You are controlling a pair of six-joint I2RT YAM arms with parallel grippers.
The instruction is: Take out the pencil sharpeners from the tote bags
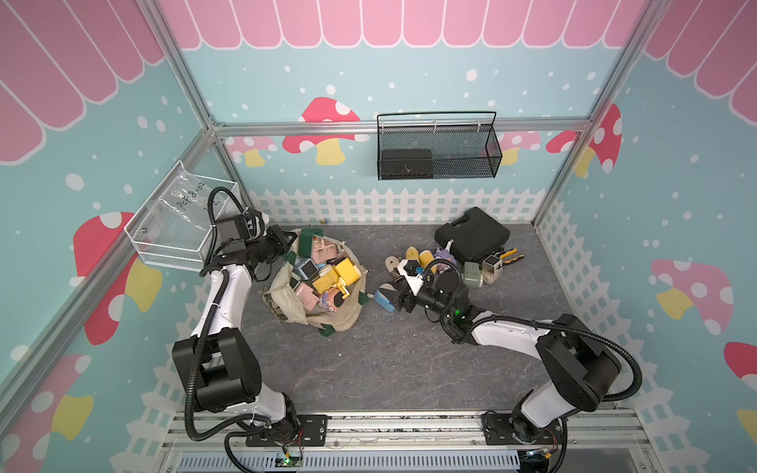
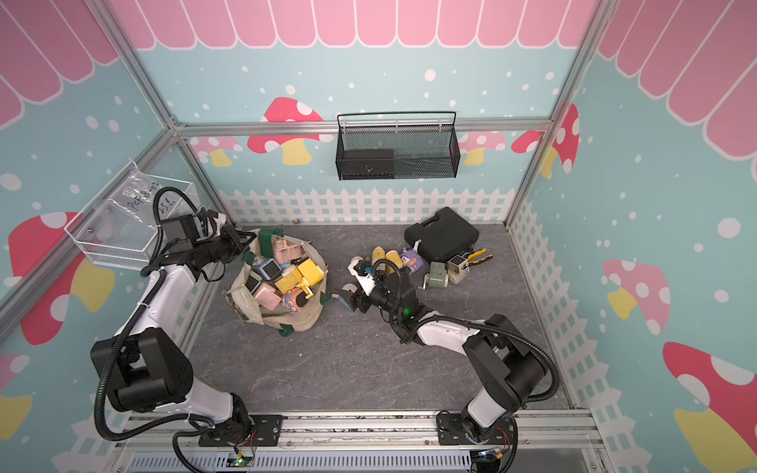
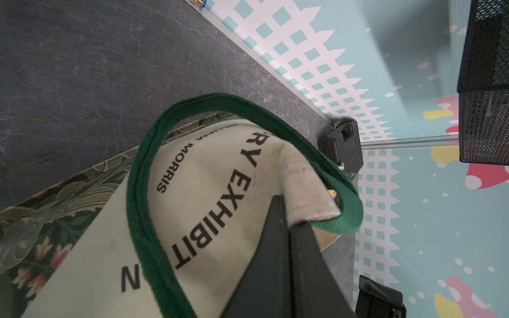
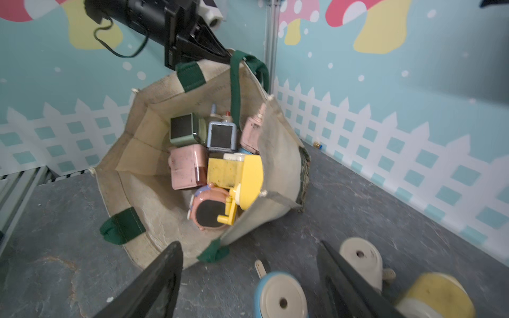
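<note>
The cream tote bag (image 4: 143, 228) with green straps lies with its mouth facing the right arm. Inside it sit several pencil sharpeners: a pink one (image 4: 185, 167), a yellow one (image 4: 250, 182) with a crank, a pink round one (image 4: 209, 207) and a green one (image 4: 183, 129). My left gripper is shut on the bag's folded rim, holding it up. Opposite the mouth, my right gripper hangs open above the floor, its fingers apart and empty. A blue sharpener (image 4: 283, 299) stands on the floor below it, partly hidden by the right hand in the top left view.
More sharpeners stand right of the bag, including a white one (image 4: 363, 259), a yellow one (image 4: 440, 296) and a green one (image 1: 473, 274). Behind them lies a black case (image 1: 473, 234). The front floor is clear. A black mesh basket (image 1: 465, 153) hangs on the back wall.
</note>
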